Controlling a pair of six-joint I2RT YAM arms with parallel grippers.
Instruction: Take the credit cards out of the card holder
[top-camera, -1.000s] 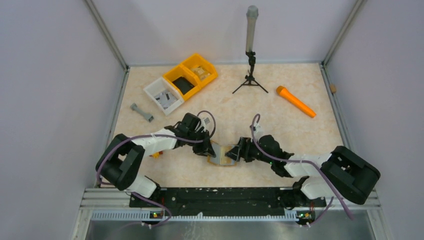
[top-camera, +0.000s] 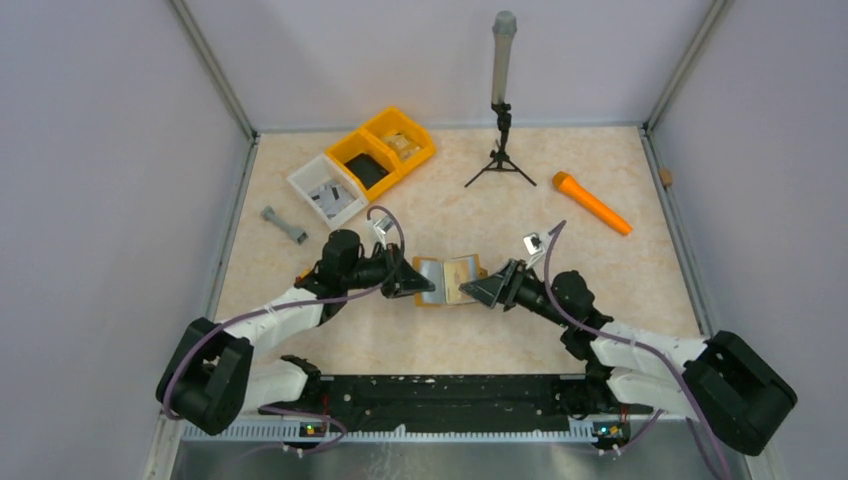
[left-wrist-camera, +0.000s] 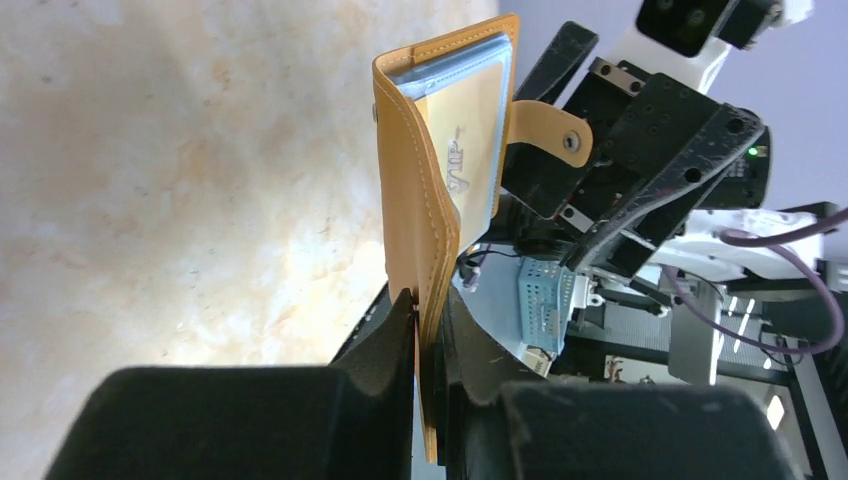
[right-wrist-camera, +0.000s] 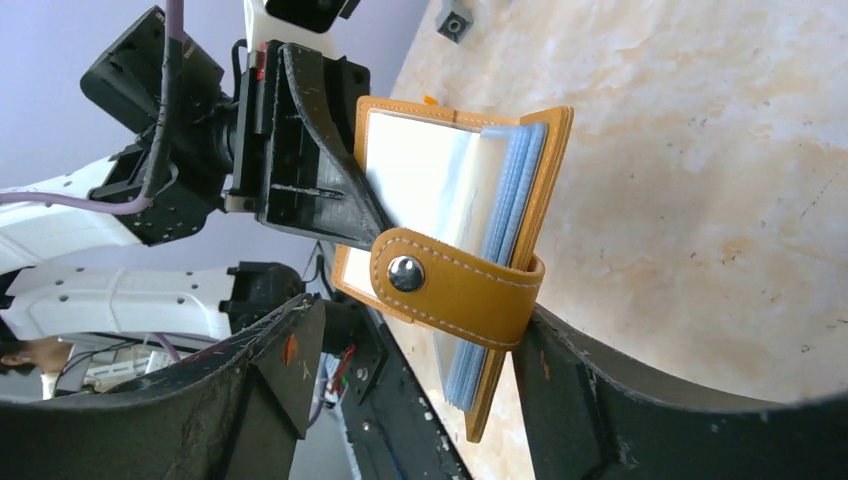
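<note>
An open tan leather card holder (top-camera: 450, 280) with clear sleeves and cards hangs between my two grippers above the table's middle. My left gripper (top-camera: 416, 282) is shut on one edge of it; in the left wrist view the leather (left-wrist-camera: 420, 200) rises from between the fingertips, with a card (left-wrist-camera: 460, 160) marked VIP in a sleeve. My right gripper (top-camera: 478, 288) is part open at the other side; in the right wrist view the strap with a snap (right-wrist-camera: 455, 285) and the blue sleeve edges lie at its fingertips, and I cannot tell whether both pads touch them.
Yellow bins (top-camera: 420, 150) and a white bin (top-camera: 300, 181) stand at the back left, with a grey piece (top-camera: 283, 225) beside them. A microphone stand (top-camera: 500, 155) is at the back, an orange microphone (top-camera: 595, 205) at the right.
Both grippers and the card holder have moved back, away from the front edge. The left arm has also shifted left, and the right arm's wrist has turned.
</note>
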